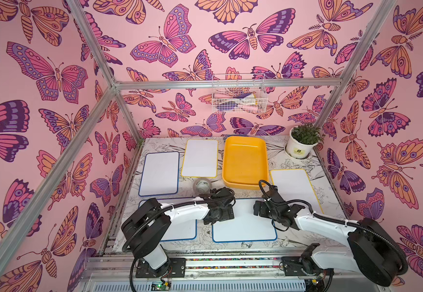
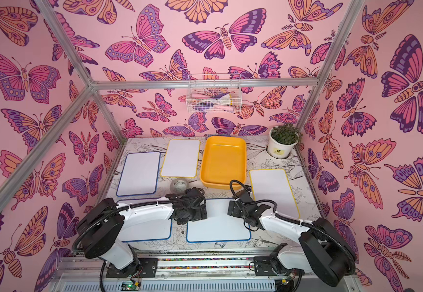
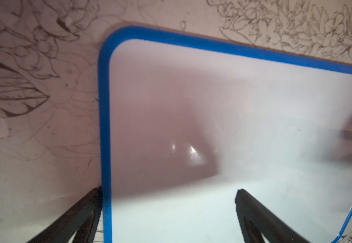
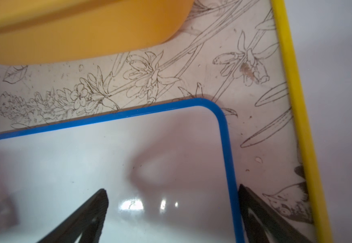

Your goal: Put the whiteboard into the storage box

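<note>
A white whiteboard with a blue edge (image 1: 245,226) lies flat at the front middle of the table, between my two arms. Over its left end my left gripper (image 1: 229,215) stands open; in the left wrist view one fingertip (image 3: 93,206) overlaps the blue left edge and the other is over the white face. At the right end my right gripper (image 1: 260,210) is open too, one fingertip (image 4: 246,198) by the board's right edge and the other over its face. Whether the fingers touch the board cannot be told. The orange-yellow storage box (image 1: 245,185) stands empty behind it.
More whiteboards lie around: blue-edged ones at the left (image 1: 159,173) and front left (image 1: 180,231), yellow-edged ones at the back (image 1: 199,158) and right (image 1: 294,185). A round grey object (image 1: 202,185) sits behind my left gripper; a potted plant (image 1: 301,144) stands back right.
</note>
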